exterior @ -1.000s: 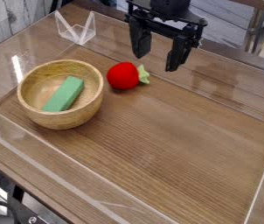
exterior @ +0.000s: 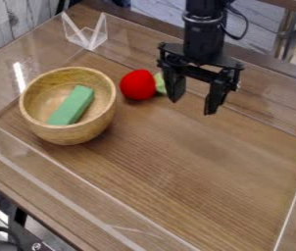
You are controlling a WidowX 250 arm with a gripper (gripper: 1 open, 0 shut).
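Observation:
My gripper [exterior: 195, 80] is a dark mechanism at the upper middle of the camera view, low over the wooden table [exterior: 190, 167]; it is open. Just left of it lies a red round object [exterior: 137, 84] with a green part [exterior: 164, 85] behind it, partly hidden by the gripper.
A wooden bowl [exterior: 39, 89] on the left holds a green block [exterior: 71, 106]. A small clear or white wire-like item [exterior: 84, 29] sits at the upper left. The right and front of the table are clear.
My gripper has come down toward the table and a little to the right from higher in the view, its fingers still about as far apart. The red object and the bowl look unmoved.

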